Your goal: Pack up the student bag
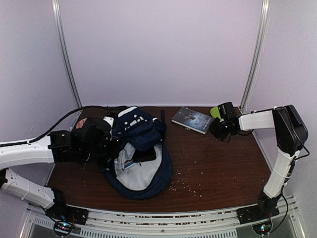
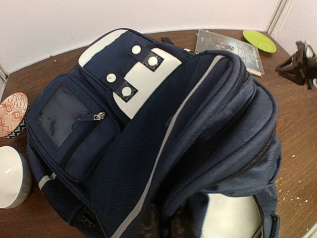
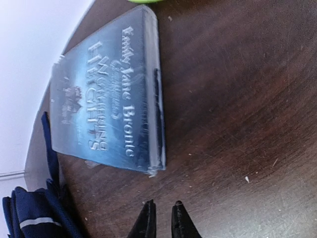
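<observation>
A navy backpack [image 1: 163, 173] lies open at the left-centre, its pale lining showing with a dark item and some thin things inside. My left gripper is at the bag's opening, gripping the fabric and holding it up. A grey-blue book [image 1: 191, 120], "Wuthering Heights" by Emily Jane Bronte [image 3: 106, 94], lies on the table right of the bag. My right gripper is beside the book, its two fingertips apart with nothing between them, over bare wood.
A green plate [image 2: 258, 40] sits behind the right gripper at the back right. A patterned bowl [image 2: 11, 114] and a white bowl [image 2: 11, 178] stand left of the bag. The front-right table [image 1: 223, 173] is clear apart from scattered crumbs.
</observation>
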